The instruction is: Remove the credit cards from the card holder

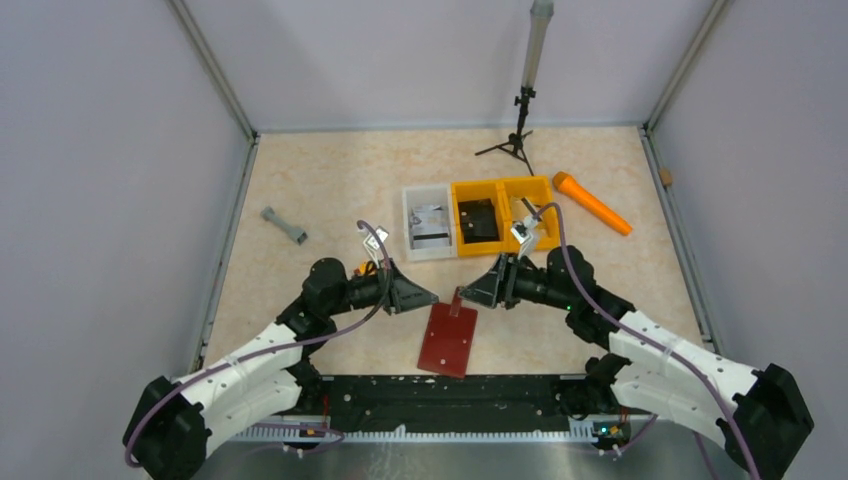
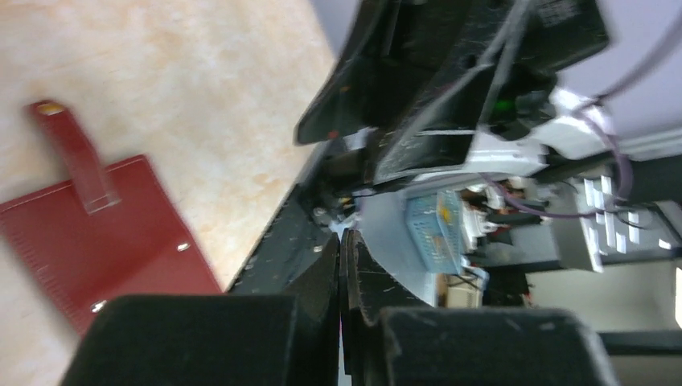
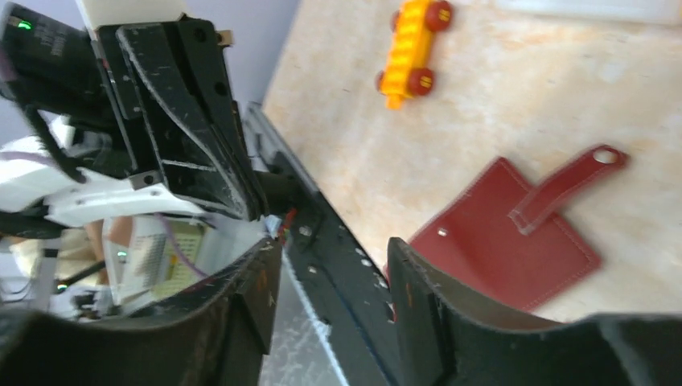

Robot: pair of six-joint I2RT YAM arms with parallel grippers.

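A dark red card holder (image 1: 443, 345) lies on the table between the arms, red side up, its snap strap (image 3: 567, 183) sticking out past the top edge; no cards show on it. My left gripper is shut with nothing visible between its fingers, left of and above the holder. My right gripper hangs right of and above the holder, its fingers apart and nothing between them.
Behind stand a white bin (image 1: 430, 195) and an orange two-part bin (image 1: 478, 188). A yellow wheeled toy (image 3: 406, 52), an orange microphone (image 1: 590, 200), a grey tool (image 1: 283, 225) and a black tripod (image 1: 516, 140) are around.
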